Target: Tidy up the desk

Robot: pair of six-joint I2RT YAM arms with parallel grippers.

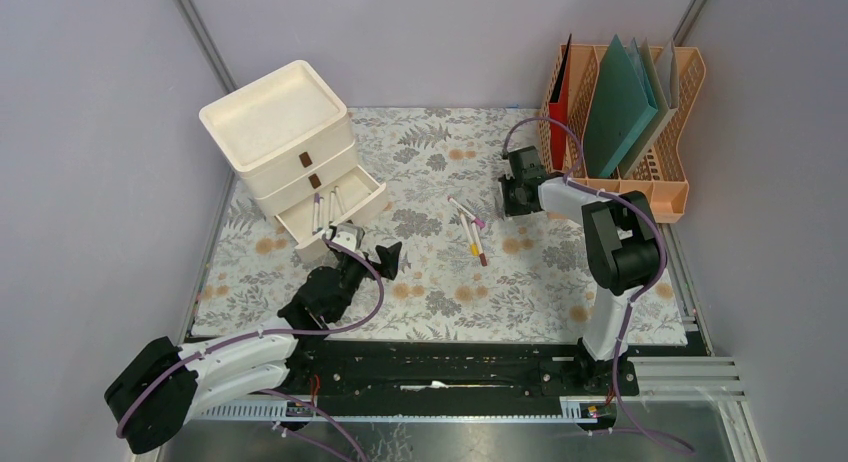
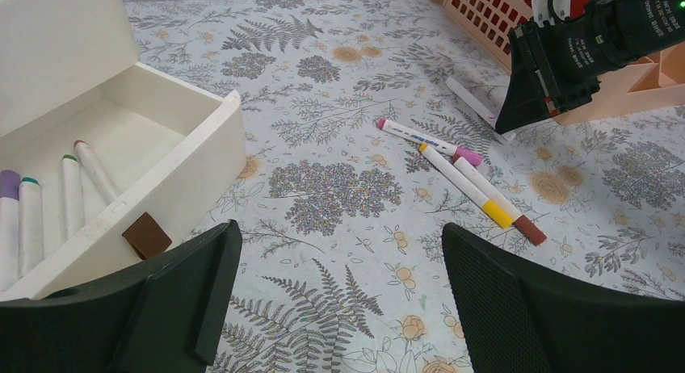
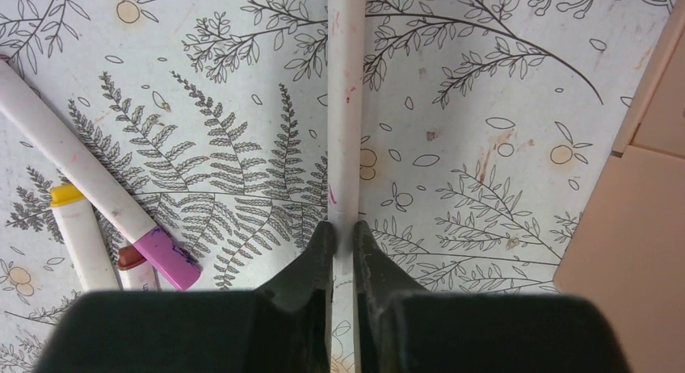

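A white marker (image 3: pixel 345 106) lies near the organizer, its near end between the fingertips of my right gripper. Both fingers close in against the marker's sides, and the marker looks flat on the table in the left wrist view. Further left lie a pink-capped marker (image 2: pixel 424 139), a yellow-capped marker (image 2: pixel 464 184) and a brown-capped marker (image 2: pixel 498 197), close together. At the left, an open white drawer (image 2: pixel 187 151) holds several markers. Just in front of that drawer, my left gripper stands open with nothing between its fingers.
The drawer unit (image 1: pixel 275 112) stands at the back left. An orange organizer (image 1: pixel 665 197) with upright folders (image 1: pixel 620 112) fills the back right, close to my right gripper. Patterned table surface is free at the front.
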